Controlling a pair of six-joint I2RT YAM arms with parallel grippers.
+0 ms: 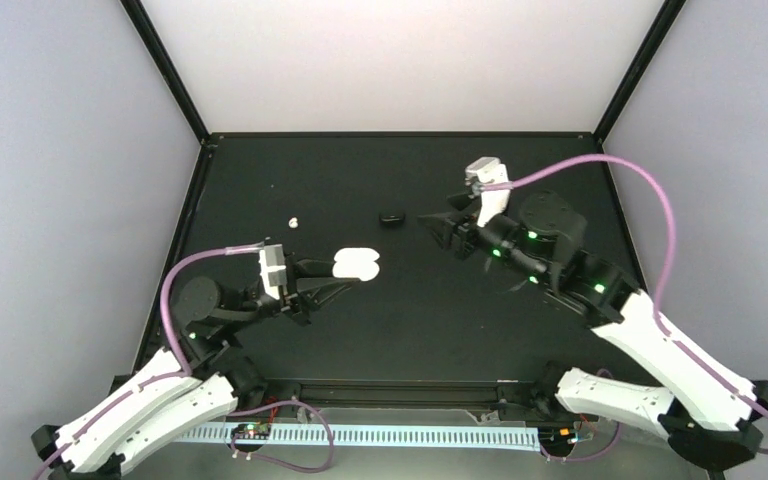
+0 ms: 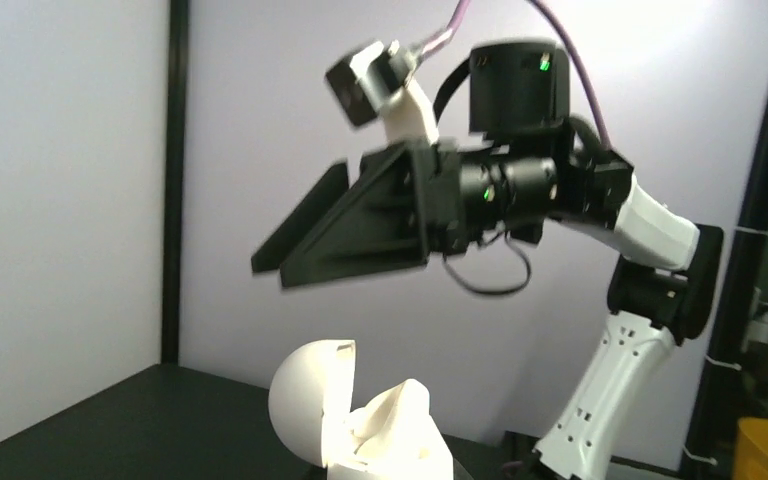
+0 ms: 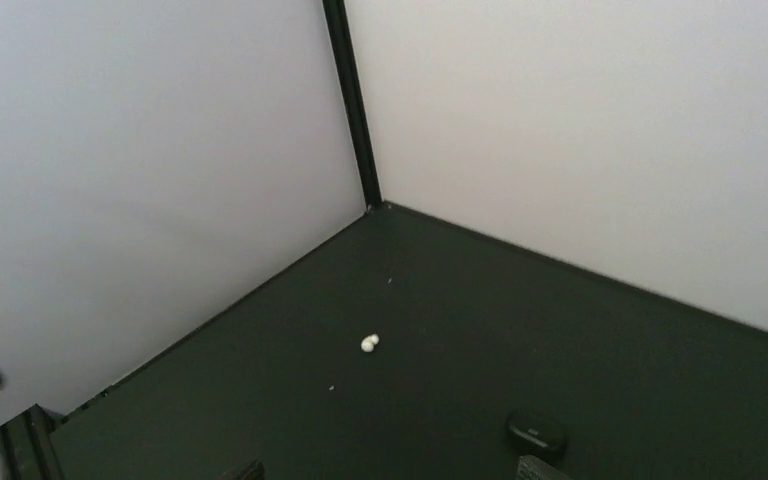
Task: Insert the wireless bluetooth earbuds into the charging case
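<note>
A white charging case (image 1: 357,263) with its lid swung up is held in my left gripper (image 1: 344,276), which is shut on it above the table's left-centre. In the left wrist view the same white case (image 2: 392,435) shows its raised lid and part of its inside; whether an earbud sits there I cannot tell. One white earbud (image 1: 293,223) lies on the table behind the left arm. The right wrist view also shows this earbud (image 3: 369,343). Right of the white case, my right gripper (image 1: 437,232) stands open and apart from it, with wide-spread fingertips (image 3: 250,471) and nothing between them.
A small black case (image 1: 392,219) lies on the table near the right gripper's fingers. Walls enclose the back and sides. Bare black table (image 1: 440,330) lies in front of the two grippers and along the back.
</note>
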